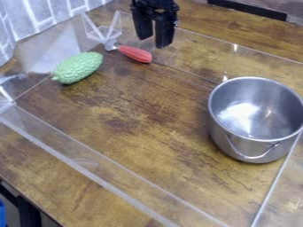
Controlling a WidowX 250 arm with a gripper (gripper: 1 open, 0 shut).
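The black gripper [155,34] is at the top centre of the camera view, above and a little behind a small red elongated object [136,54]. Its fingers point down; whether they are open or shut is hard to tell. A green bumpy vegetable [77,68] lies at the left of the wooden surface. A steel pot [254,120] with a handle stands at the right, seemingly empty.
Clear plastic sheets or edges border the wooden work surface [142,133] on the left, front and right. A white draped cloth [35,18] is at the upper left. The middle of the surface is clear.
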